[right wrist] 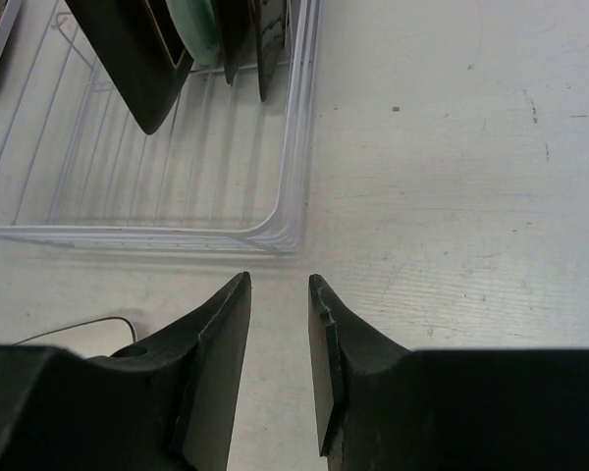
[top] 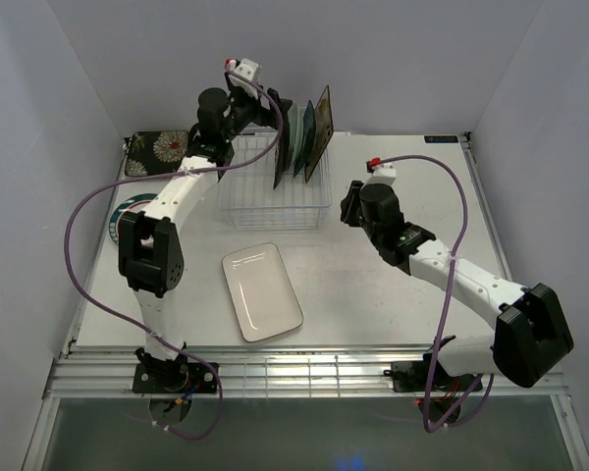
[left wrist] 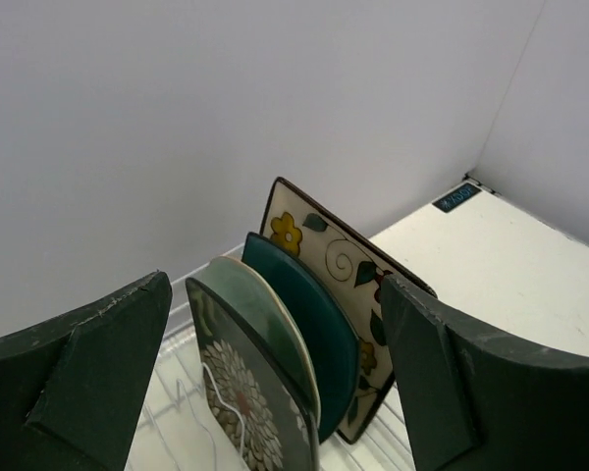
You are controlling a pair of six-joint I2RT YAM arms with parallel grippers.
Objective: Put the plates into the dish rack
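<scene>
The white wire dish rack (top: pixel 245 201) holds several plates on edge: a dark flower-pattern plate (left wrist: pixel 238 397), a pale green one (left wrist: pixel 275 314), a teal one (left wrist: pixel 324 363) and a square floral one (left wrist: pixel 324 255). My left gripper (top: pixel 260 108) is open above the rack's back, nothing between its fingers. My right gripper hangs right of the rack, its fingers part open and empty. A beige rectangular plate (top: pixel 262 291) lies flat in front of the rack.
A dark flower plate (top: pixel 157 154) lies at the back left, with a green-rimmed round plate (top: pixel 123 221) partly hidden in front of it. The table's right side is clear apart from a small dark object (top: pixel 441 139) at the back edge.
</scene>
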